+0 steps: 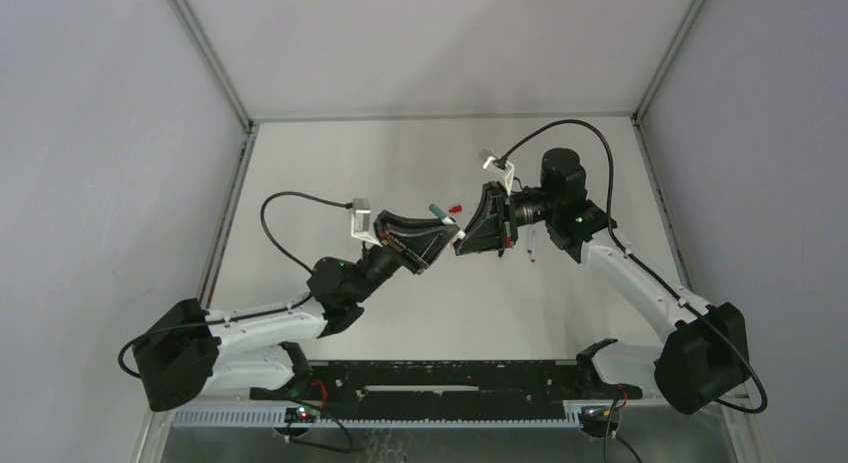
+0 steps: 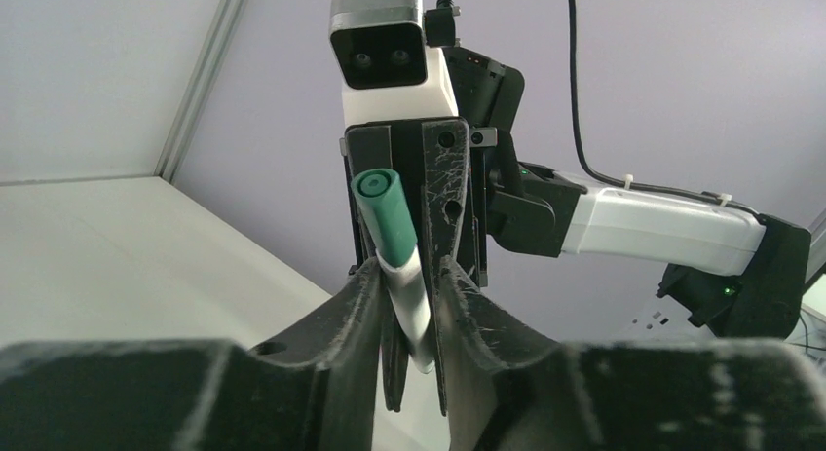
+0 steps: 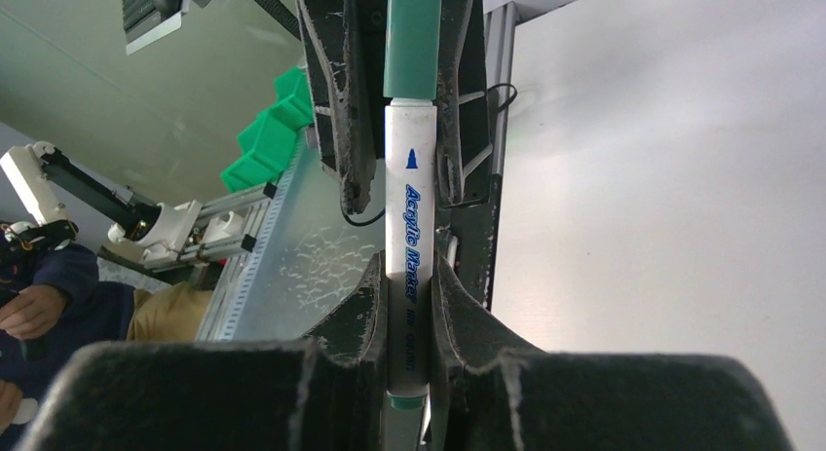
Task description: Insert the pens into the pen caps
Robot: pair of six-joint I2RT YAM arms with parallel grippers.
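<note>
A white marker (image 3: 409, 246) with a green cap (image 3: 411, 37) on its upper end is held upright in my right gripper, shut on the white barrel. My left gripper faces it, its fingertips either side of the marker just below the green cap (image 2: 385, 217); whether they touch it I cannot tell. From above, the two grippers meet near the table's centre, the marker tilted between them (image 1: 447, 223).
A small red piece (image 1: 455, 209) and a pen (image 1: 532, 245) lie on the white table (image 1: 300, 163) behind and beside my right gripper. Green bins (image 3: 263, 149) stand off the table. The table's left half is clear.
</note>
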